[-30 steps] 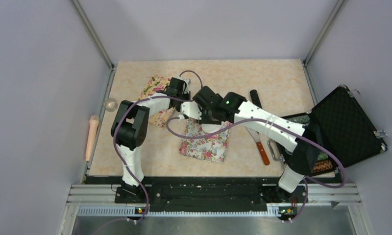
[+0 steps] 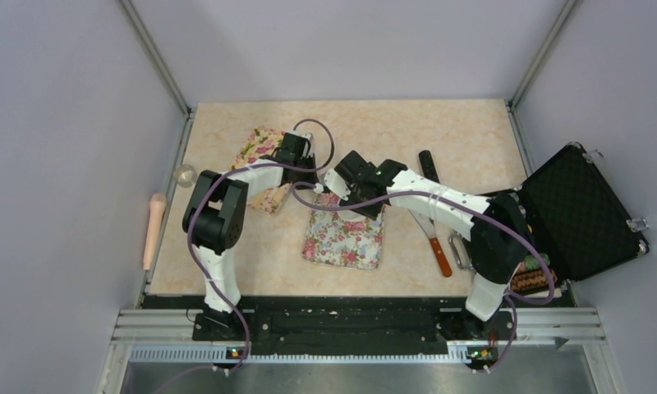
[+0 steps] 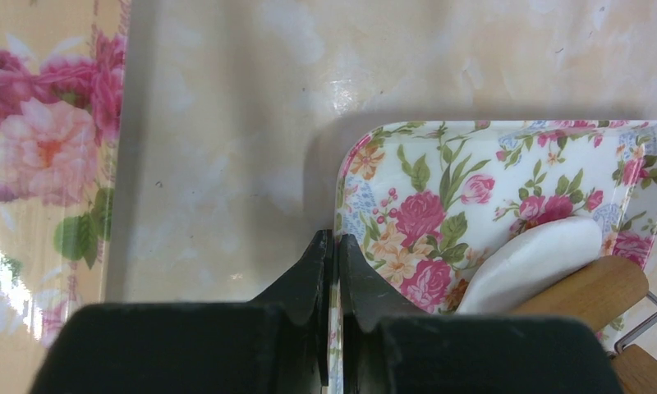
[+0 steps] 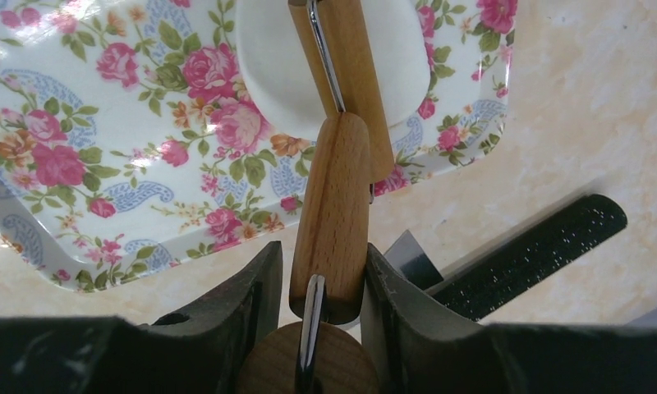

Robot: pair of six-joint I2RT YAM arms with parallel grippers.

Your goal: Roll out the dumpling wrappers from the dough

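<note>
A white floral tray lies in the middle of the table, with a flat white round of dough on it. My left gripper is shut on the tray's rim at a corner. Over the dough is a wooden roller with a metal frame and handle. My right gripper has its fingers either side of that handle; whether they grip it, I cannot tell.
A yellow floral tray lies at left. A spatula, a black cylinder and an open black case are at right. A pink rolling pin lies at far left.
The right arm has shifted over the tray, its upper gripper part and elbow changing position slightly. The left arm is nearly still, slightly further left than a second ago.
</note>
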